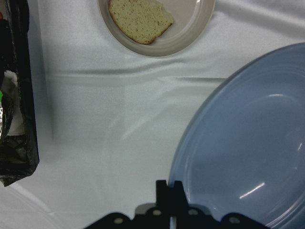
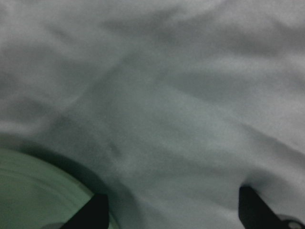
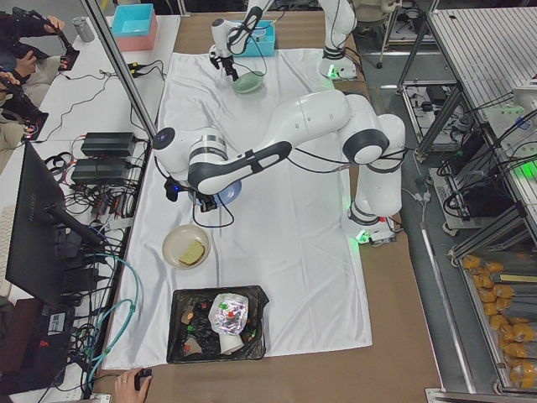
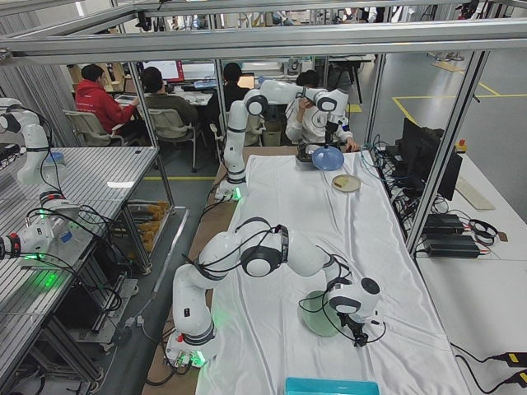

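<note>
My left gripper is shut on the rim of a blue plate [image 1: 243, 133], which it holds above the cloth, as the left wrist view shows. Beside it lie a beige plate [image 1: 190, 28] with a slice of bread [image 1: 138, 19] and a black lined tray [image 1: 24, 143]. At the other end, my right gripper stands open over the cloth just beside a green plate [image 2: 33, 191], with nothing visible between its fingers.
A turquoise container [image 4: 331, 387] stands beyond the green plate. Monitors and cables [image 3: 84, 210] line one side of the cloth. The cloth's middle is largely bare.
</note>
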